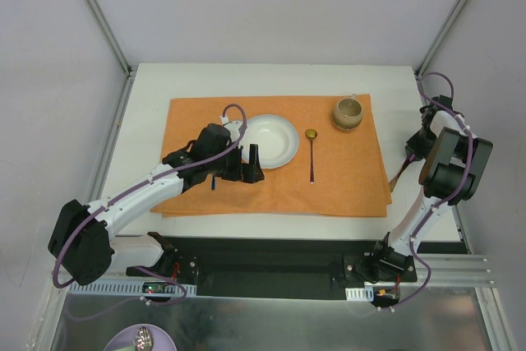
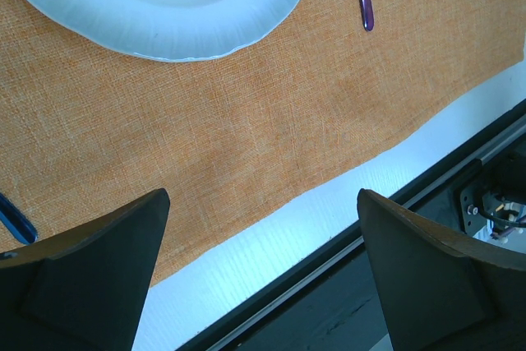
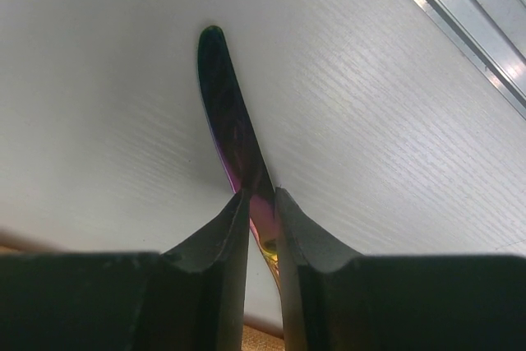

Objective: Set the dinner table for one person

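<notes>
An orange placemat [image 1: 345,187] holds a white plate [image 1: 275,133], a spoon [image 1: 311,139] right of it, a mug [image 1: 348,114] at its upper right and a dark utensil [image 2: 16,219], partly hidden, on the left. A knife [image 3: 226,113] lies on the white table right of the mat. My right gripper is down on it, fingers close together around part of it; whether they grip it is unclear. My left gripper is open above the mat's left part, empty.
White table [image 1: 271,80] shows as a margin around the mat, bounded by walls and metal rails. A purple bowl [image 1: 127,339] with cutlery sits beyond the front edge at bottom left.
</notes>
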